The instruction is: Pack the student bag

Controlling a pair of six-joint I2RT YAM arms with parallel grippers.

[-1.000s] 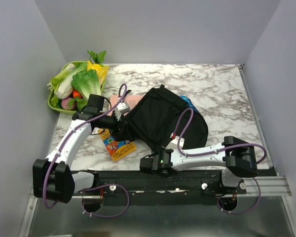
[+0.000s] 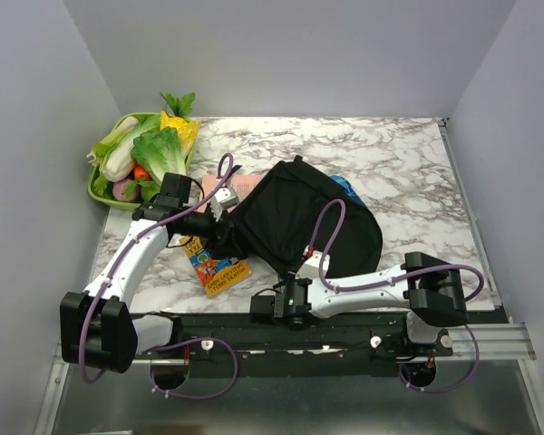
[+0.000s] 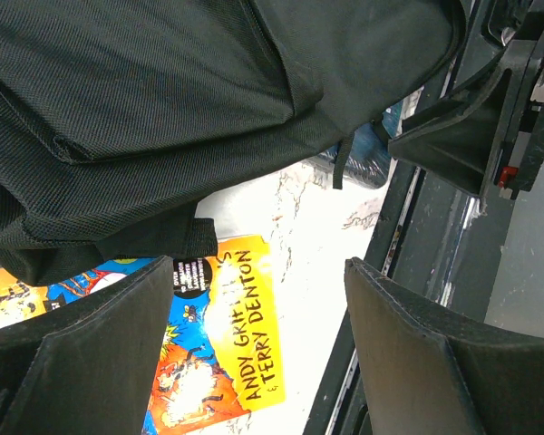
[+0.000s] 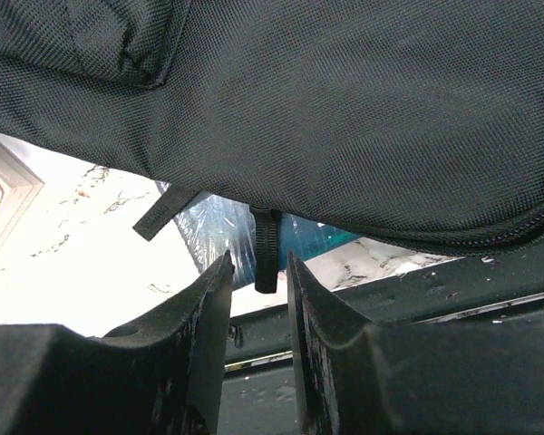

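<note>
The black bag (image 2: pixel 295 213) lies on its side across the middle of the table. My left gripper is open at the bag's left edge, over a colourful book (image 3: pixel 245 326) that lies partly under the fabric. Near the front edge of the table, my right gripper stands open at the bag's lower side. A short black strap (image 4: pixel 267 249) hangs from the bag and shows in the gap between the right fingers, not clasped. Beneath the bag, a clear bluish pouch (image 4: pixel 304 237) is partly hidden.
A green basket (image 2: pixel 95 186) of vegetables fills the back left corner. Behind the left arm, a pinkish book (image 2: pixel 245 184) sticks out from the bag. Something blue (image 2: pixel 347 188) shows along the bag's far right side. The table's back right is bare.
My right gripper has shifted a little left and toward the front edge. The left arm, bag and books look unmoved.
</note>
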